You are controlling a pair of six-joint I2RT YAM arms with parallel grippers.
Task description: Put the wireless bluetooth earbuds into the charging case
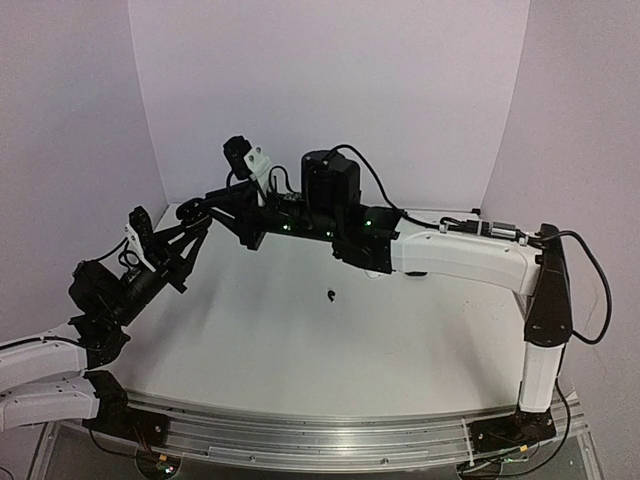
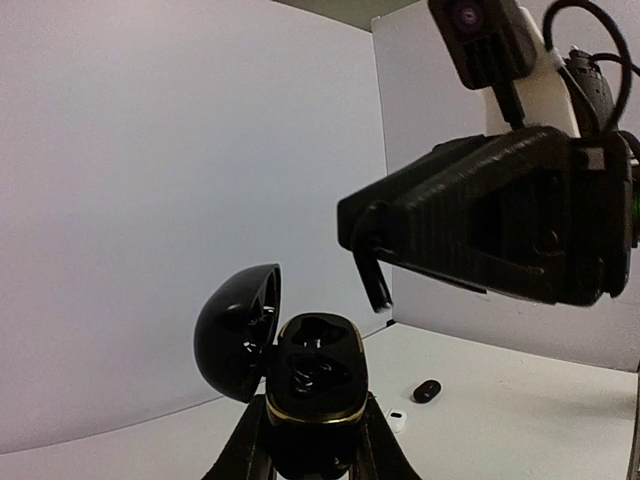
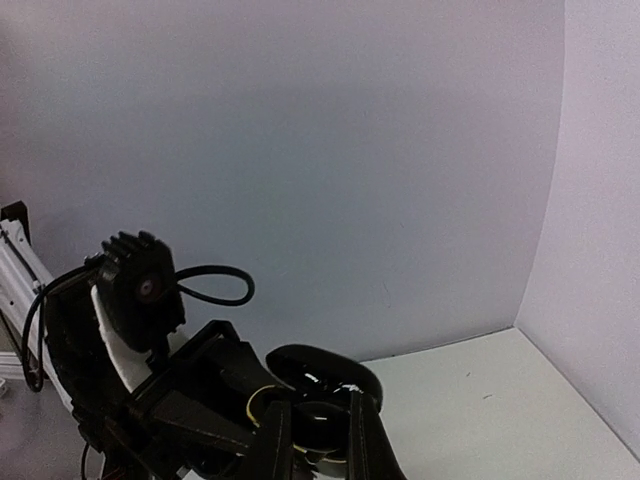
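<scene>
The black charging case (image 2: 315, 395) with a gold rim stands upright, with my left gripper (image 1: 190, 232) shut around its lower part. Its lid (image 2: 237, 335) is swung open, and both hollows inside look empty. From the right, my right gripper reaches over near the case. A thin black stem, seemingly an earbud (image 2: 373, 278), sticks down from its fingertips above the case opening. In the right wrist view, the open lid (image 3: 325, 370) shows just past the fingers (image 3: 368, 440); the earbud is hard to separate from the dark case there. Another black earbud (image 1: 331, 295) lies on the table.
A black oval object (image 2: 427, 391) and a small white object (image 2: 396, 420) lie on the table, mostly covered by the right arm in the top view. Most of the white table (image 1: 300, 360) is bare.
</scene>
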